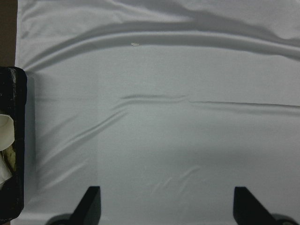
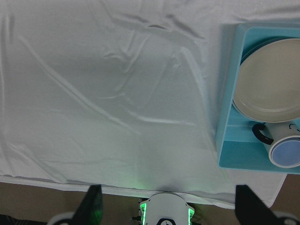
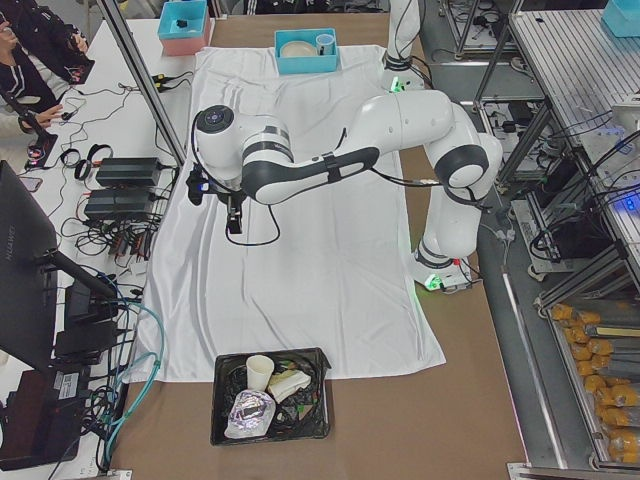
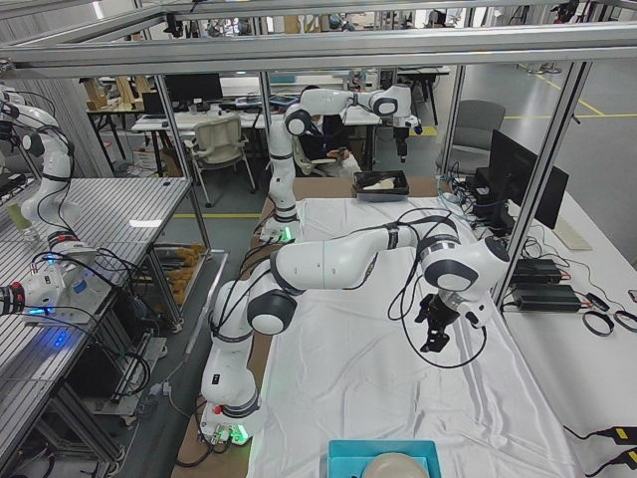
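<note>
A white cloth [image 3: 300,300] covers the table. At one end is a black tray [image 3: 225,400] holding a cup [image 3: 258,375], a foil-wrapped item [image 3: 250,412] and other scraps; at the other, a blue bin [image 2: 227,131] holds plates [image 2: 267,79] and a mug [image 2: 286,147]. My left gripper is raised over the cloth beside the black tray, open, with nothing between its fingers. My right gripper, also open and empty, hangs over the cloth beside the blue bin.
Black electronics [image 3: 125,172], cables and a monitor [image 3: 25,270] line one side, behind a metal post. A metal workbench [image 4: 90,219] stands across a gap on the other side. The middle of the cloth is clear.
</note>
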